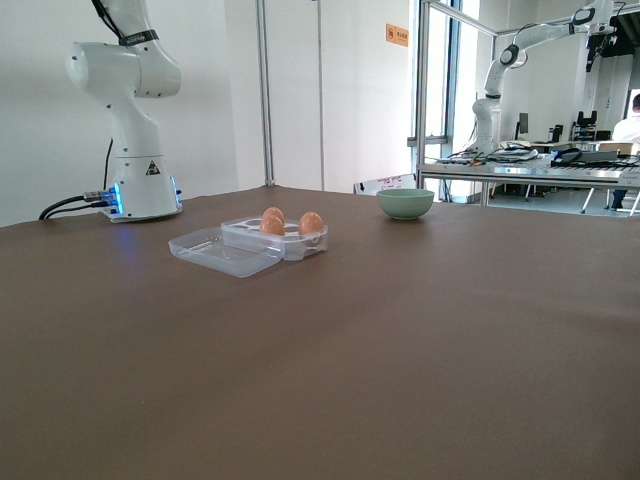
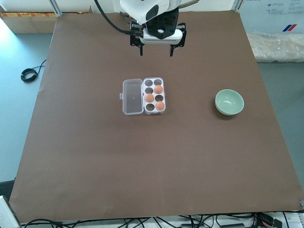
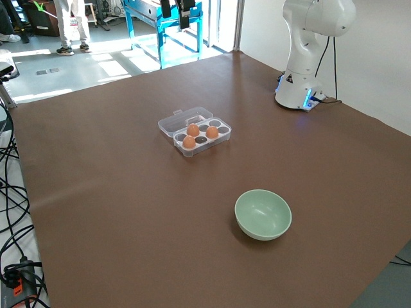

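My gripper (image 2: 156, 51) hangs over the far end of the brown table in the left view, open with nothing between its fingers. Nearer the middle lies a clear plastic egg carton (image 2: 134, 96), lid folded flat to the left, holding several brown eggs (image 2: 159, 105) with some empty wells. A pale green bowl (image 2: 229, 102) stands empty to the right of the carton. In the right view the carton (image 3: 209, 142) is behind the bowl (image 3: 262, 214); only part of the gripper shows at the top edge.
The brown table (image 2: 156, 166) is otherwise clear. Cables run along its near edge in the left view and beside it in the right view. A white wall stands behind the robot base (image 1: 141, 190).
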